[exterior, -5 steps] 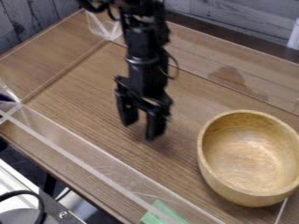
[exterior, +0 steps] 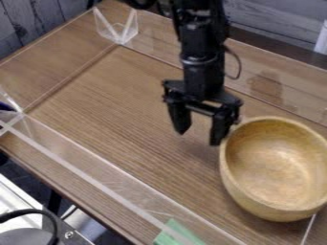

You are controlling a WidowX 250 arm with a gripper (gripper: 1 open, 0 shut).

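Note:
My black arm (exterior: 198, 48) reaches down from the top middle of the camera view. Its gripper (exterior: 201, 120) hangs low over the wooden table, just left and above the rim of a large tan bowl (exterior: 269, 187). Two dark finger parts hang apart, with nothing between them.
The wooden table (exterior: 102, 96) is mostly clear at left and centre. Clear plastic strips run along its left edge and top left corner. A green piece (exterior: 177, 233) lies at the bottom edge. A wooden wall stands behind.
My gripper has moved right, toward the bowl, and the arm has shifted with it. The bowl has not visibly moved.

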